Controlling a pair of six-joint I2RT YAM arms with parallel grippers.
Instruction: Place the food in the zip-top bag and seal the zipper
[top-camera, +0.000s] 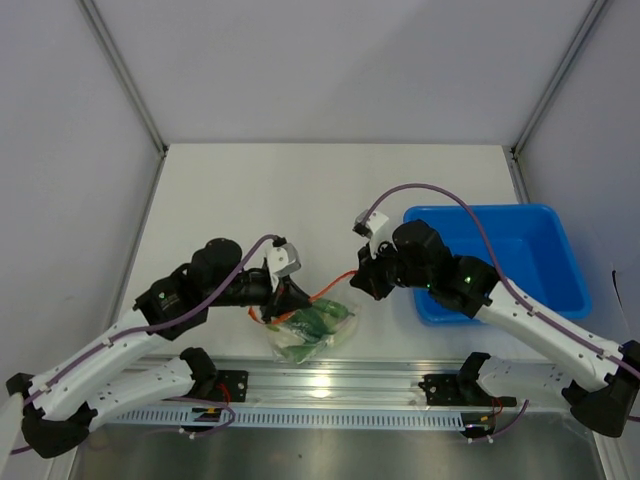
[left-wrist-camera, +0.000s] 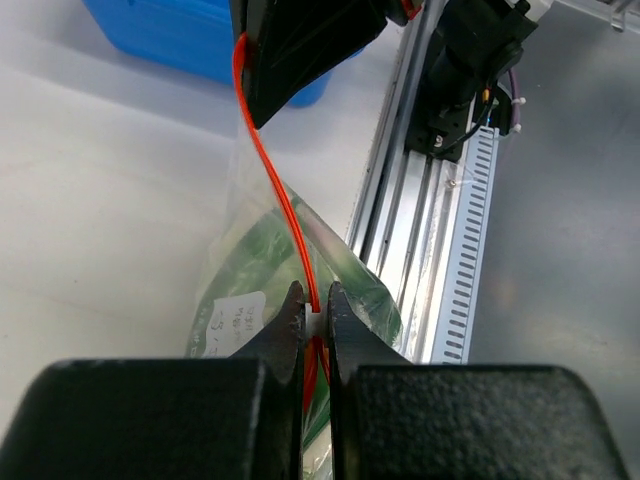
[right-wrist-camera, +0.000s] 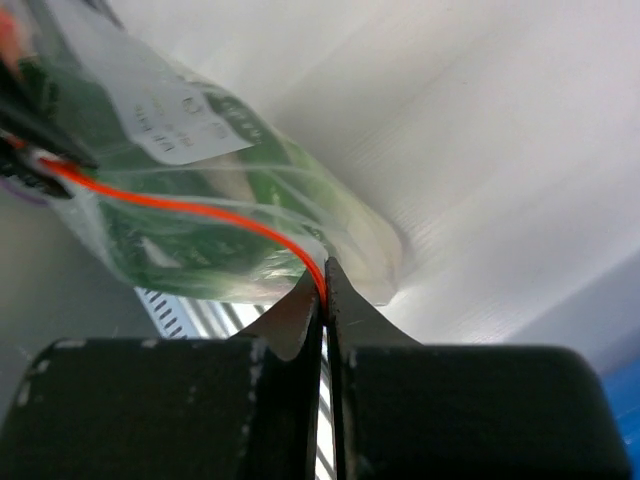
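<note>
A clear zip top bag (top-camera: 315, 330) with green contents and a white label lies on the table's front, below the grippers. Its red zipper strip (left-wrist-camera: 280, 195) runs between the two grippers. My left gripper is shut on the strip and a small pale piece, with more red strip under its fingers. My right gripper is shut on the strip's other stretch, a little right of and above the bag in the top view.
A blue bin (top-camera: 500, 240) stands at the right. The table's back half (top-camera: 330, 190) is bare. A metal rail (top-camera: 320, 375) runs along the front edge.
</note>
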